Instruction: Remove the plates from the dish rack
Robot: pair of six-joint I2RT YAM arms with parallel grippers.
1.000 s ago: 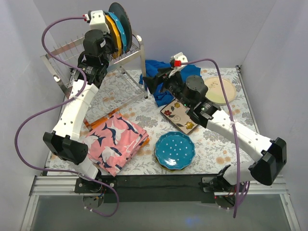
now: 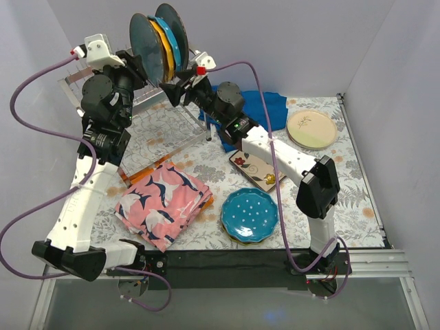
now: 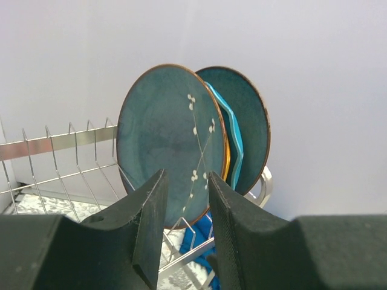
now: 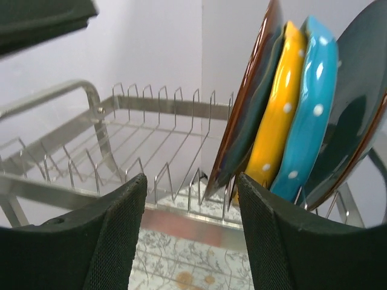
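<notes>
In the top view, plates stand on edge at the right end of the dish rack (image 4: 181, 222). A dark plate (image 3: 163, 133) faces my left gripper, whose fingers are open, apart, with nothing between them. Behind it come a yellow plate (image 4: 280, 103), a blue plate (image 4: 311, 109) and another dark plate (image 3: 254, 121). My right gripper is open before the rack's front rail, left of the yellow plate's lower edge, its fingers empty. Part of the left gripper shows dark at the right wrist view's top left.
A blue dotted plate (image 2: 249, 214) lies on the table, with a flowered square plate (image 2: 254, 169) behind it. A cream plate (image 2: 312, 129) is at the far right. Pink cloth (image 2: 163, 206) lies front left; blue cloth (image 2: 275, 110) is beside the rack. The table's right front is clear.
My left gripper has moved left, away from the plates, uncovering the near dark plate. The right gripper has come leftward and back, up to the rack beside the plates.
</notes>
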